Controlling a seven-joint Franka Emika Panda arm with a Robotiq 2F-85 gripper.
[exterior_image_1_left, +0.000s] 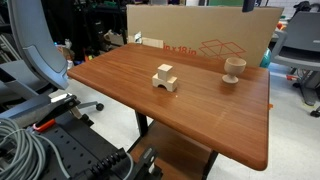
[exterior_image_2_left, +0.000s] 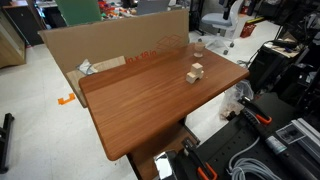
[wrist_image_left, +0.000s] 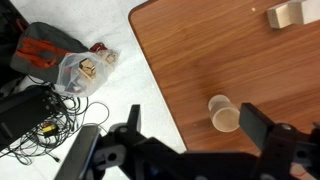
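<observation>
A pale wooden cup (exterior_image_1_left: 235, 68) stands upright near the far right of the brown table (exterior_image_1_left: 215, 120). Below the camera in the wrist view, the cup (wrist_image_left: 224, 113) appears toward the right-hand finger. My gripper is open, its dark fingers wide apart and nothing held between them. It hangs above the table's edge and looks clear of the cup. Two light wooden blocks, a small cube (exterior_image_1_left: 165, 71) stacked on an arch-like block (exterior_image_1_left: 165, 83), sit mid-table. In exterior view 2 the cup (exterior_image_2_left: 199, 48) is beyond the blocks (exterior_image_2_left: 194, 73).
A cardboard panel (exterior_image_1_left: 185, 30) stands along the table's back edge. Beyond the edge in the wrist view, a clear plastic bag (wrist_image_left: 88, 72) and black cables (wrist_image_left: 45, 130) lie on the floor. Most of the tabletop is bare.
</observation>
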